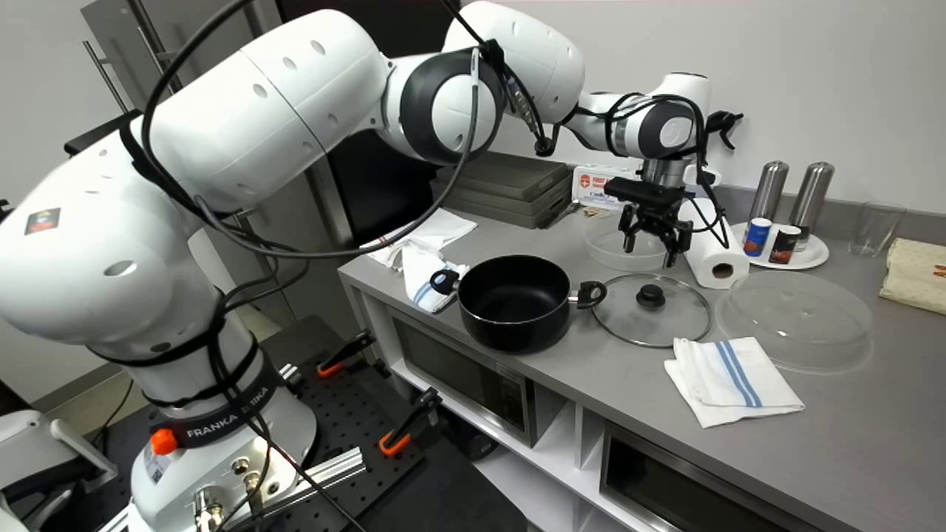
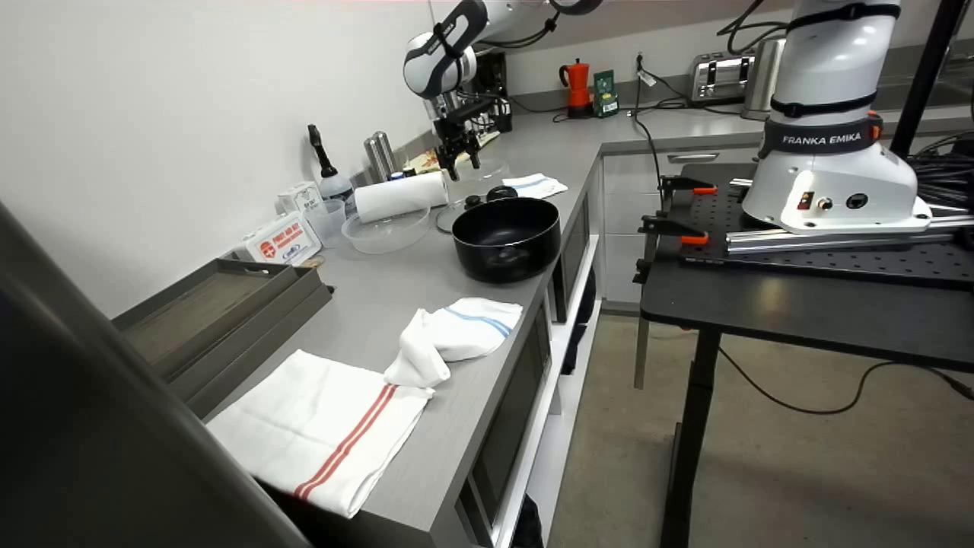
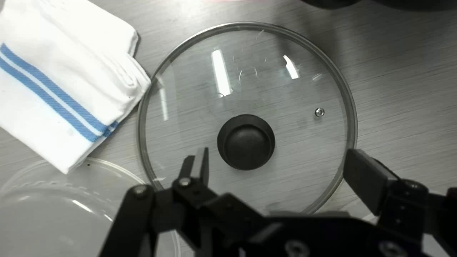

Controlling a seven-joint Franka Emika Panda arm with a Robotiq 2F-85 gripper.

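My gripper (image 1: 652,248) hangs above the counter with its fingers apart and nothing between them. In the wrist view its two fingers (image 3: 364,177) stand wide of each other, over the near side of the glass lid (image 3: 192,107). That lid lies flat and has a round black knob (image 3: 246,143) at its centre, which is clear of the fingers. A black two-handled pot (image 1: 514,301) stands open and empty on the counter, beside the lid. In the second exterior view the gripper (image 2: 463,166) is beyond the pot (image 2: 507,242).
Around the lid lie a folded blue-striped towel (image 1: 734,380), a clear plastic cover (image 1: 798,324), a clear bowl (image 1: 612,244) and a paper towel roll (image 1: 720,257). A plate with small shakers (image 1: 783,245) is at the back. Stacked grey trays (image 1: 505,191) sit at the far left.
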